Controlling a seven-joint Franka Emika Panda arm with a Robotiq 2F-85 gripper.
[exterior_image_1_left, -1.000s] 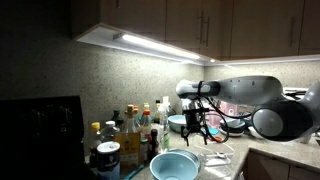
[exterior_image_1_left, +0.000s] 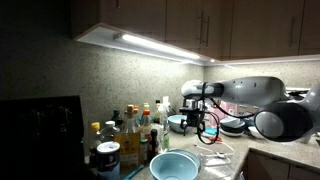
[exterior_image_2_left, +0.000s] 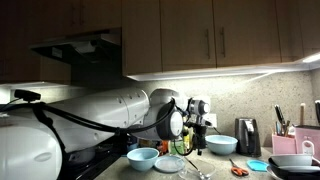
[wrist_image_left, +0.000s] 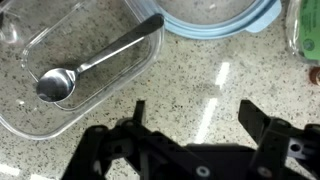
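My gripper is open, its two dark fingers wide apart with only bare speckled counter between them in the wrist view. At the left of that view lies a clear plastic container (wrist_image_left: 28, 112) with a metal spoon (wrist_image_left: 98, 58) resting in it, the handle reaching over one side. A light-blue rimmed dish (wrist_image_left: 215, 28) is at the top. In exterior view 1 the gripper (exterior_image_1_left: 190, 128) hangs above the counter, behind a light-blue bowl (exterior_image_1_left: 175, 165).
Several bottles (exterior_image_1_left: 130, 137) line the left wall. A clear item with a green label (wrist_image_left: 307, 35) lies at the wrist view's upper right. In exterior view 2, a kettle (exterior_image_2_left: 247, 136), a blue bowl (exterior_image_2_left: 220, 145) and a pink utensil holder (exterior_image_2_left: 280, 145) stand towards the back.
The gripper has shifted and tilted slightly above the counter over the last second. The bowl and bottles stand where they were.
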